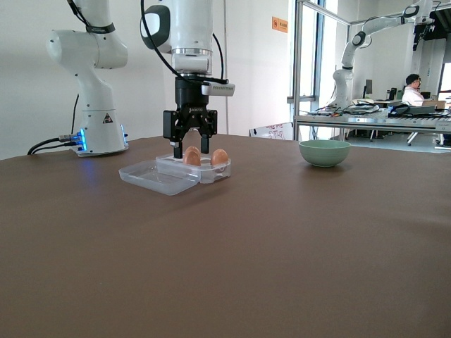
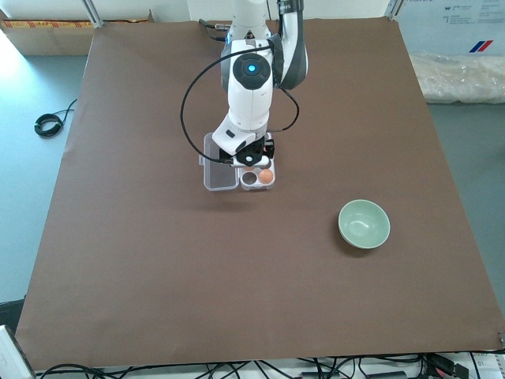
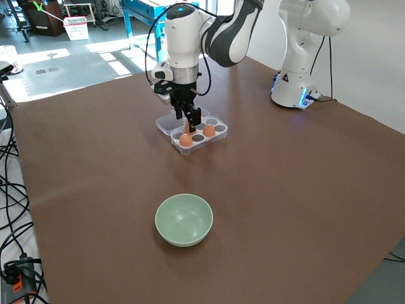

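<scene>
My black gripper [image 1: 191, 148] hangs low over a clear plastic egg carton [image 1: 159, 179], whose lid lies open to one side. In the top view its two fingers stand apart around the back of the carton, open. Brown eggs sit in the carton, one at the right [image 1: 220, 157] and another [image 3: 186, 140] at the near end in the right view; whether an egg lies between my fingers is unclear. A pale green bowl [image 2: 364, 224] [image 1: 324, 153] [image 3: 184, 220] stands empty on the brown table, apart from the carton.
The brown table [image 2: 197, 276] is mostly clear around the carton and bowl. A second white arm [image 3: 294, 88] stands on another bench in the background, with cables. Cables and black devices [image 3: 19, 278] run along the table's edge.
</scene>
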